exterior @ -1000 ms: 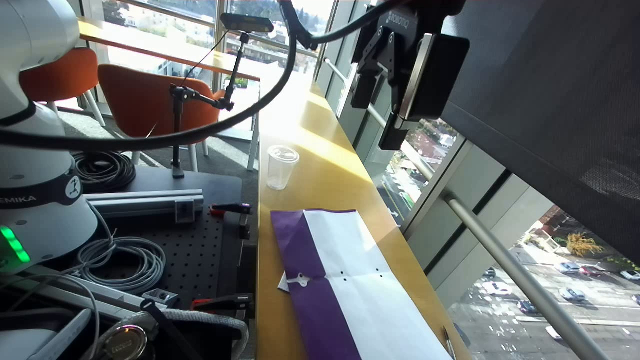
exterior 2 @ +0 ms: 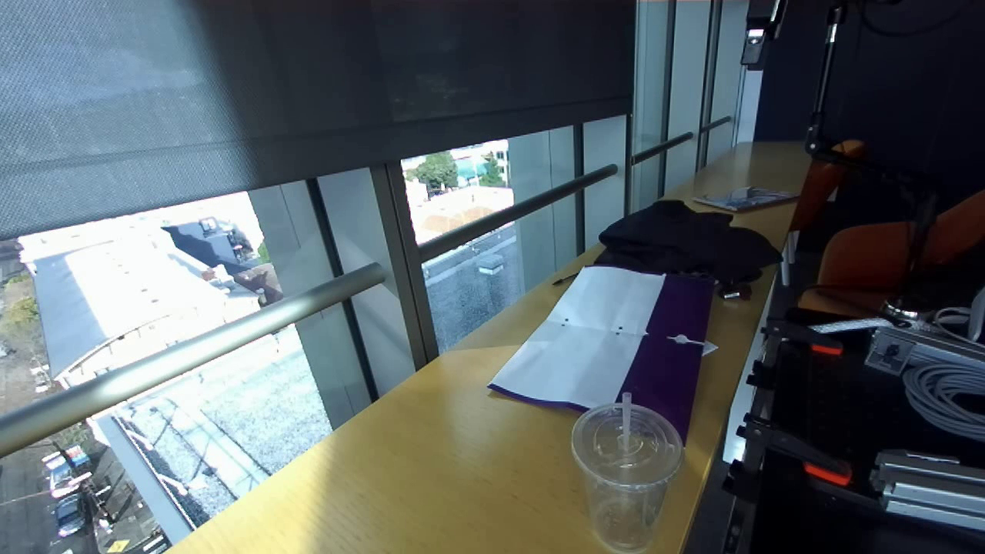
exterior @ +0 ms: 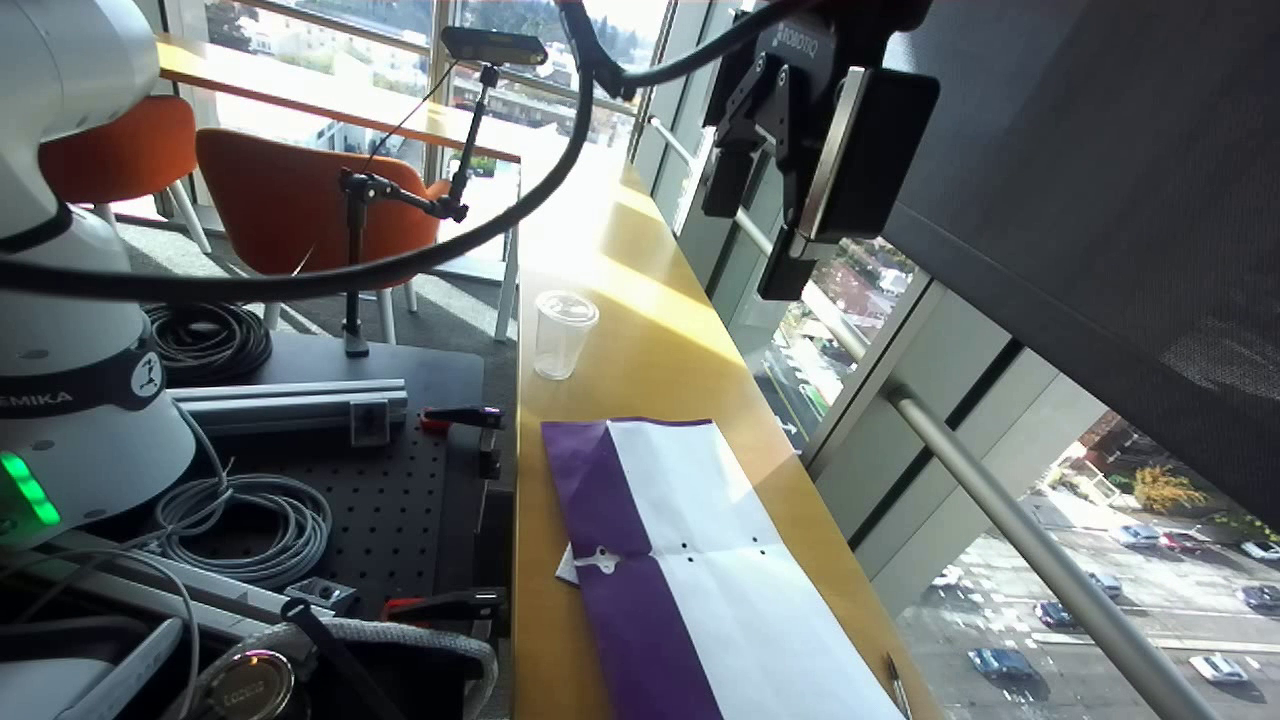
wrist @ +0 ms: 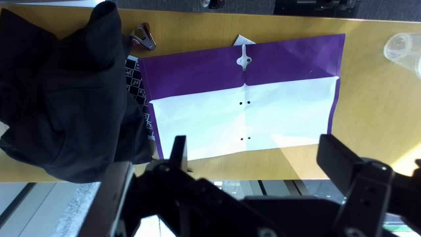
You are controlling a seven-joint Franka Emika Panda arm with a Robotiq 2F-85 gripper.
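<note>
My gripper hangs open above the window side of the wooden counter, its fingers wide apart with nothing between them. In exterior view 1 the same gripper [exterior: 750, 246] is high over the surface. A purple and white unfolded folder [wrist: 284, 110] lies flat on the counter, below the gripper and apart from it. Off one short end of the folder stands a clear plastic cup [exterior 2: 628, 485] with a lid and a straw. Black cloth [wrist: 79, 102] lies bunched at the folder's other end, next to a dark red staple remover [wrist: 145, 37].
A black-and-white patterned board [wrist: 136, 89] is partly hidden under the cloth and folder. A pen [exterior: 897, 684] lies near the window edge. Metal railing [exterior: 1032, 540] runs along the window. Bare counter [exterior 2: 397, 471] surrounds the cup.
The arm, gripper, folder and cup have not moved. Only cars on the street outside have shifted.
</note>
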